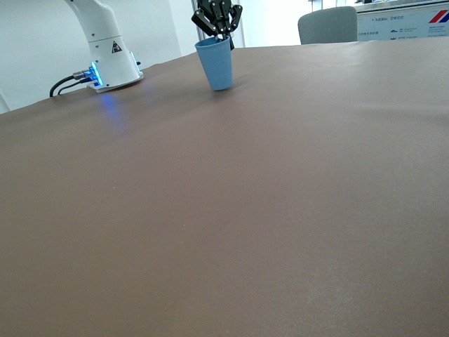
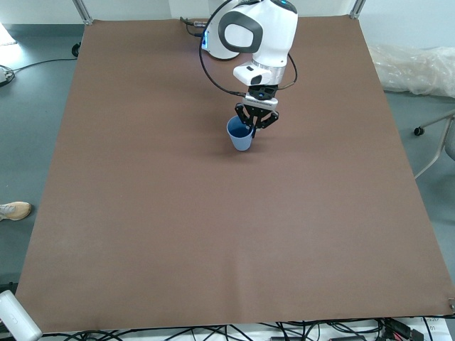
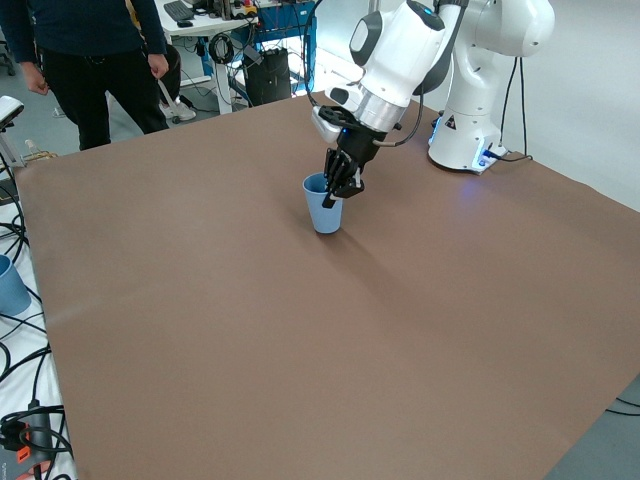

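Note:
A light blue cup (image 2: 239,142) stands upright below the arm's black gripper (image 2: 250,126) near the upper middle of the brown table (image 2: 234,234). In the top view the cup (image 1: 216,69) has the gripper (image 1: 220,35) at its top, one finger reaching into it and another along its outside. In the right view the gripper (image 3: 330,188) is at the rim of the cup (image 3: 324,220). Whether it is clamped on the wall or slightly open is hard to tell; whether the cup touches the table is also unclear.
The white arm base (image 3: 460,140) stands at the table's back. The rest of the tabletop is clear. Another blue cup (image 3: 10,290) lies off the table among cables on the side surface. A person stands beyond the table edge in the right view.

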